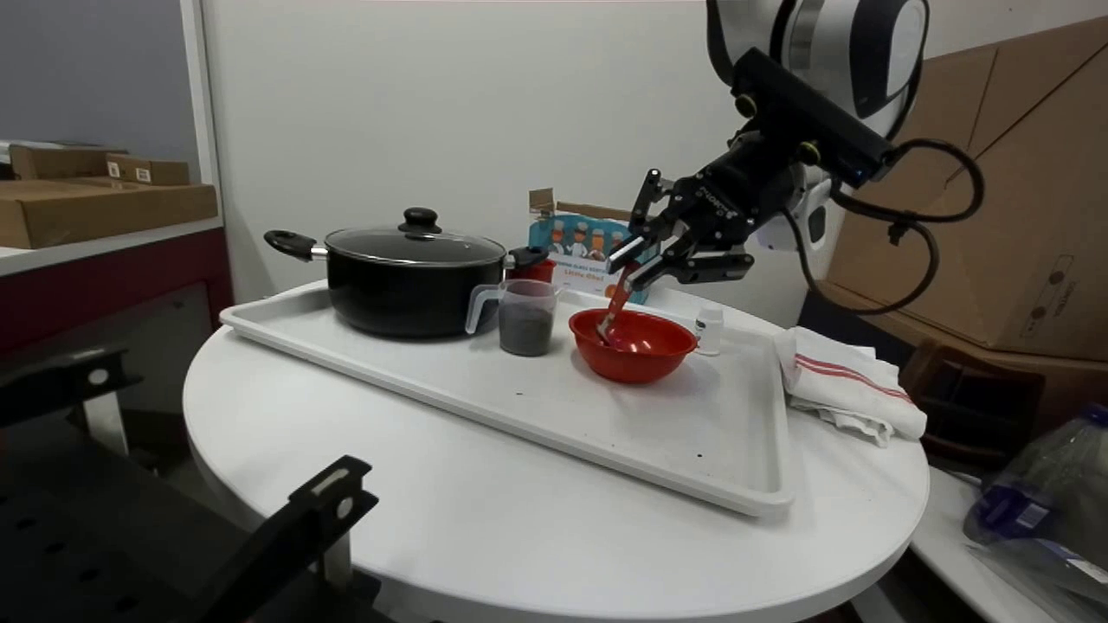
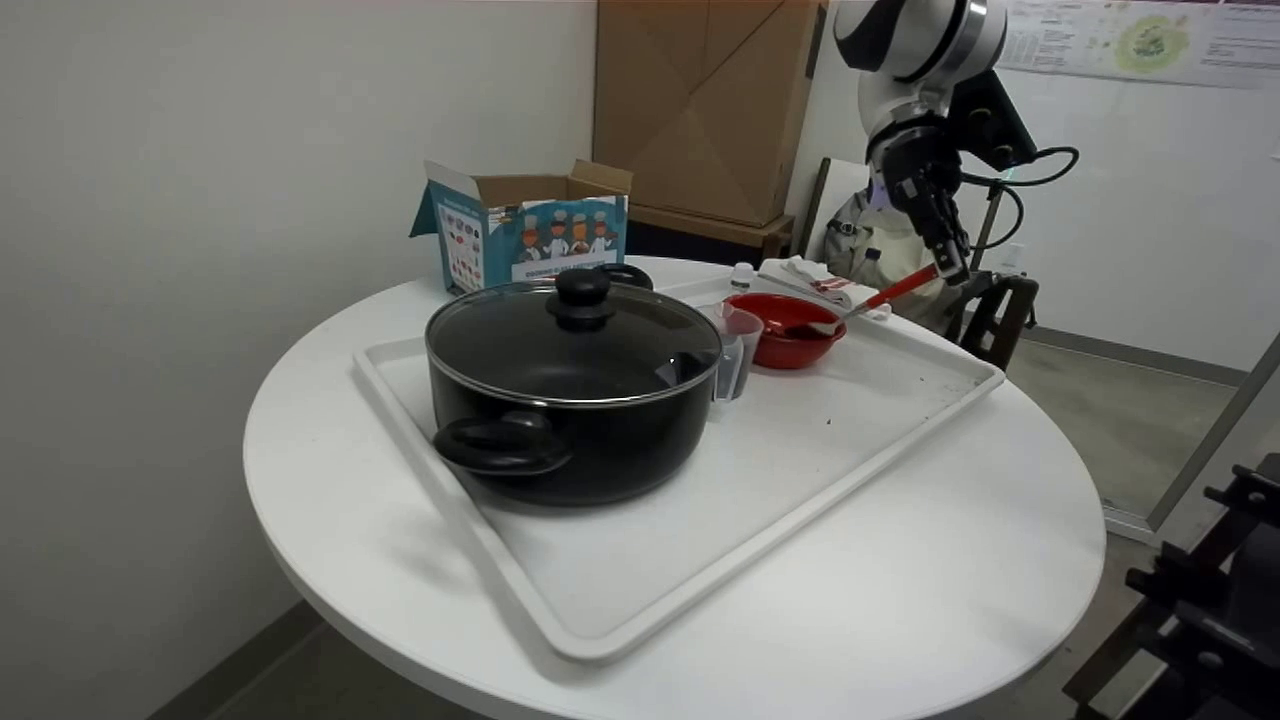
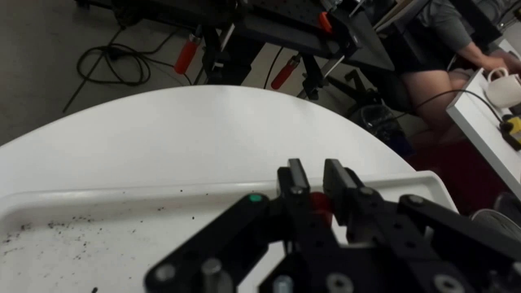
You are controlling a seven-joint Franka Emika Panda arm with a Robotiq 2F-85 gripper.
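Observation:
My gripper (image 1: 626, 268) is shut on the red handle of a utensil (image 1: 617, 299), above the left part of a red bowl (image 1: 635, 353). The utensil slants down, its metal end inside the bowl. Exterior view 2 shows the red handle (image 2: 900, 289) running from the fingertips down to the bowl (image 2: 801, 348). In the wrist view, a bit of the red handle (image 3: 320, 202) shows between the fingers. Some of the bowl's contents may be pinkish, but cannot be made out clearly.
The bowl stands on a white tray (image 1: 457, 386) with dark specks. Left of it are a measuring cup (image 1: 526, 324) of dark contents and a lidded black pot (image 1: 405, 285). A small white bottle (image 1: 709, 329) stands close behind the bowl; a towel (image 1: 847, 382) lies at right. The tray's front is clear.

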